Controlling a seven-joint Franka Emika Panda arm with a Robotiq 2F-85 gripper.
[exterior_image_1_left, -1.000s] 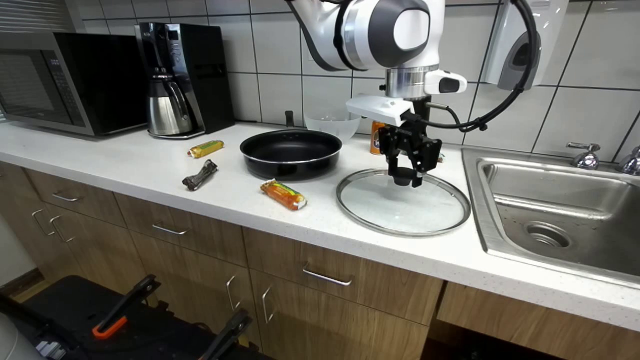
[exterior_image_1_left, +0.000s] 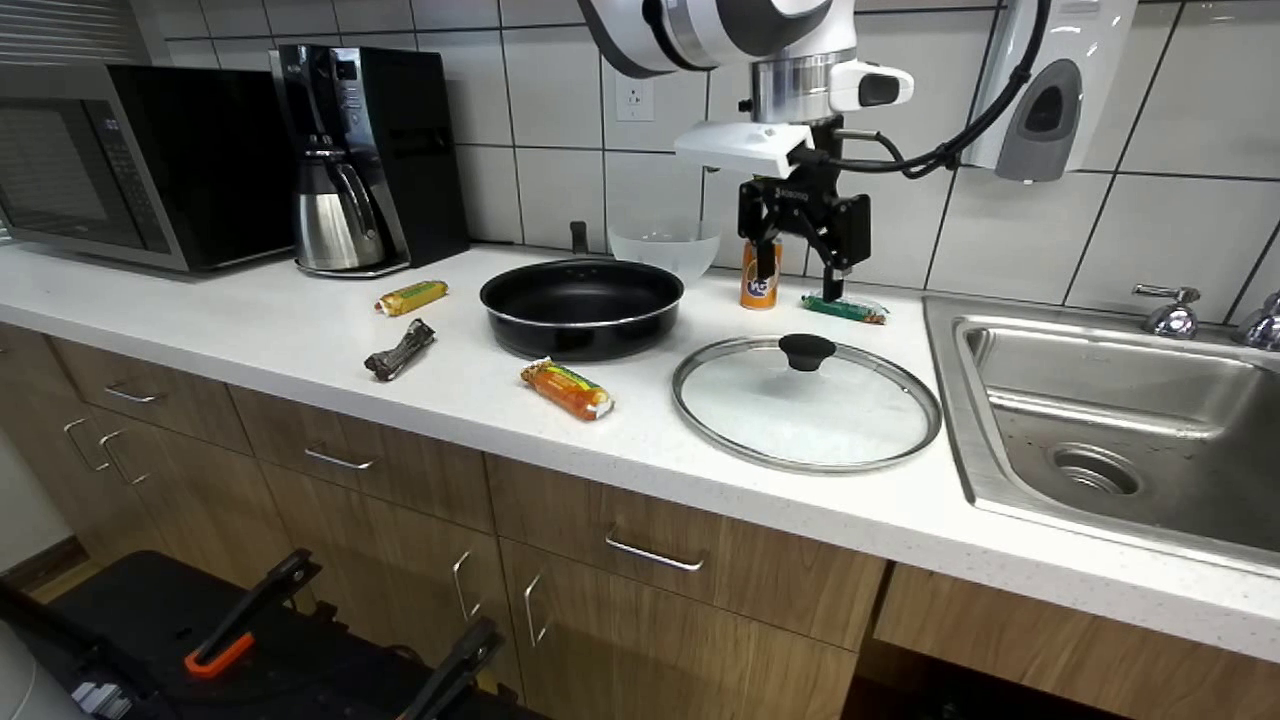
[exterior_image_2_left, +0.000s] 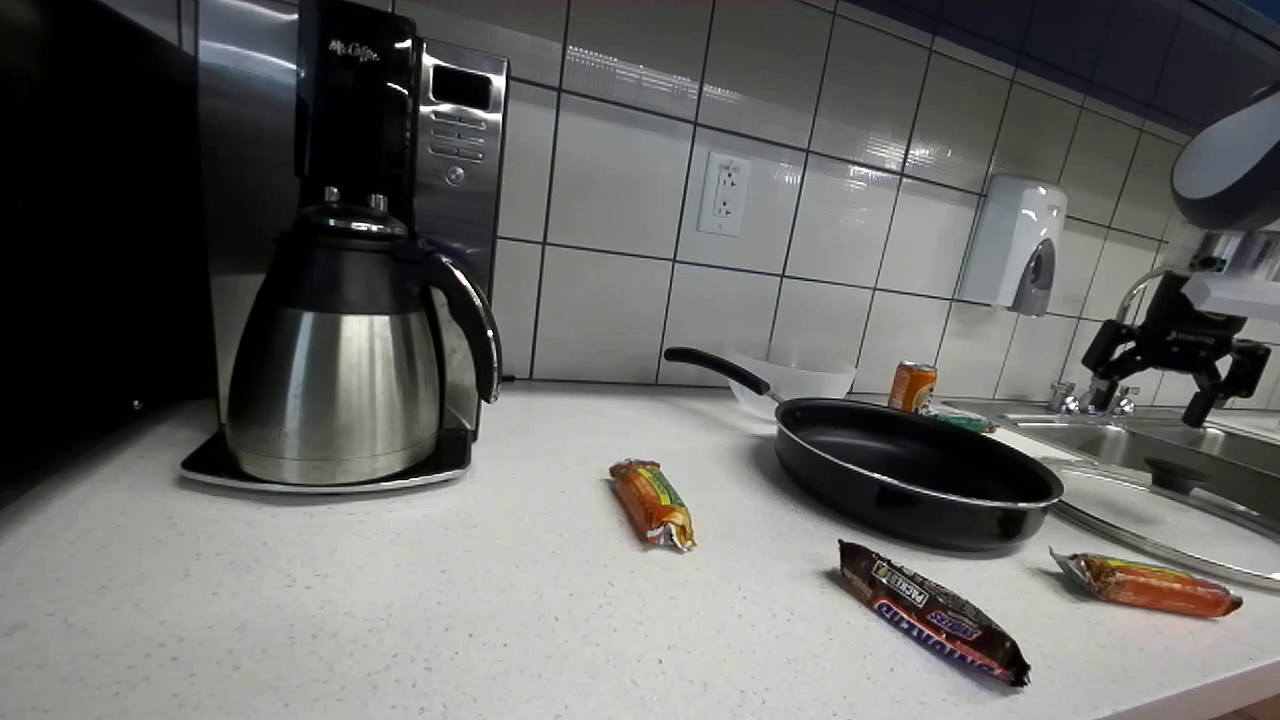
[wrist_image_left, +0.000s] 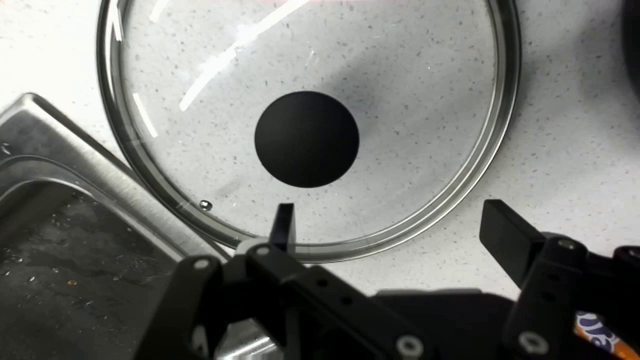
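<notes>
The glass lid (exterior_image_1_left: 768, 414) lies flat on the counter beside the sink, its black knob (exterior_image_1_left: 806, 350) upright at the centre. Above and behind that knob hangs my gripper (exterior_image_1_left: 801, 288), open, with nothing between its fingers. Seen from the wrist, the knob (wrist_image_left: 307, 139) is ahead of the fingertips, and the left finger (wrist_image_left: 282, 228) overlaps the lid's near rim. The black pan (exterior_image_1_left: 581, 314) stands uncovered left of the lid; exterior view 2 shows its handle (exterior_image_2_left: 717, 367) pointing towards the wall.
An orange can (exterior_image_1_left: 759, 278) and a green-wrapped bar (exterior_image_1_left: 846, 310) stand and lie near the gripper at the back. A clear bowl (exterior_image_1_left: 667, 246) sits behind the pan. Several wrapped bars, including an orange one (exterior_image_1_left: 567, 389), lie around the pan's left and front. The sink (exterior_image_1_left: 960, 396) borders the lid's right side.
My gripper has risen and moved back from the lid's knob towards the wall, leaving the knob in clear view. The lid and pan have not moved.
</notes>
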